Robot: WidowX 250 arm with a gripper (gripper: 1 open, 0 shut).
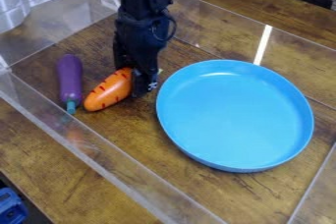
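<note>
A dark robot arm reaches down from the top centre to the black gripper (137, 71), which sits over the upper end of an orange toy carrot (108, 92) lying on the wooden table. The fingers partly cover that end, and whether they grip it is unclear. A purple toy eggplant (70, 81) with a teal tip lies just left of the carrot. A large blue plate (234, 115) is to the right.
Clear plastic walls border the workspace. A blue object (8, 206) sits at the lower left corner, outside the wall. Bare wood (79, 149) is free at the lower left and behind the plate.
</note>
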